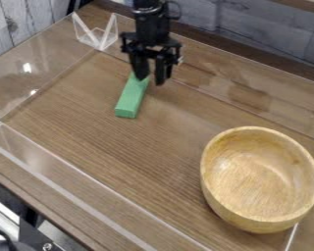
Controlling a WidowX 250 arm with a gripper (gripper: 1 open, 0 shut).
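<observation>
A green bar (130, 97) lies lengthwise on the wooden table left of centre. My dark gripper (152, 61) hangs above and just beyond its far end, apparently open, with nothing clearly held; its fingertips are small and blurred.
A large tan bowl (258, 175) sits at the front right. A clear plastic object (97, 31) stands at the back left. The table (107, 176) is bare at the front left and in the middle.
</observation>
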